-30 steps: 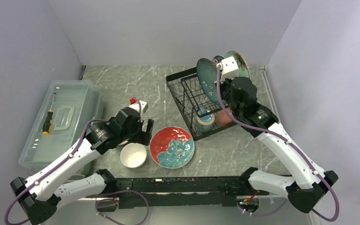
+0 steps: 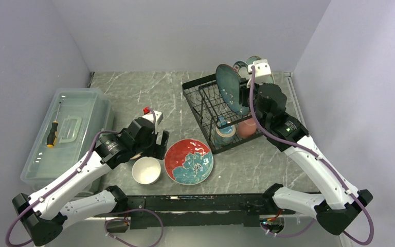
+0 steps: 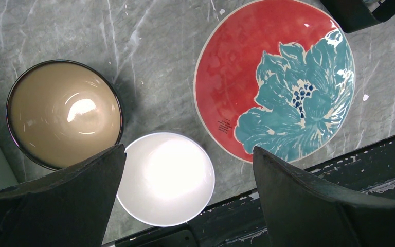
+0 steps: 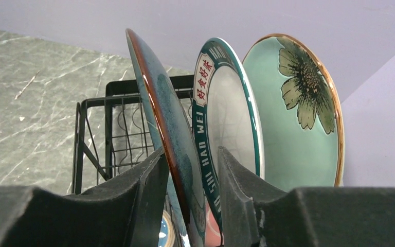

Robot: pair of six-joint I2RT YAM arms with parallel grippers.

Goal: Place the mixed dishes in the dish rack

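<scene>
The dark blue plate (image 2: 228, 87) with a brown rim stands upright in the black dish rack (image 2: 198, 110). In the right wrist view, my right gripper is open, its fingers apart on either side of that plate's edge. A white plate with a green lettered rim (image 4: 231, 108) and a pale green flower plate (image 4: 298, 103) stand beside it. My left gripper is open and empty above the counter. Below it lie a white bowl (image 3: 167, 180), a brown bowl (image 3: 64, 113) and a red plate with a teal flower (image 3: 236, 67).
A blue cup (image 2: 225, 131) and a pinkish cup (image 2: 246, 128) sit in the rack's lower front. A lidded clear bin (image 2: 72, 149) with a screwdriver (image 2: 52, 135) on top fills the left side. Bare counter lies between bin and rack. Walls close in the back and right.
My right gripper has shifted slightly. The plate remains standing. The left arm is nearly still.
</scene>
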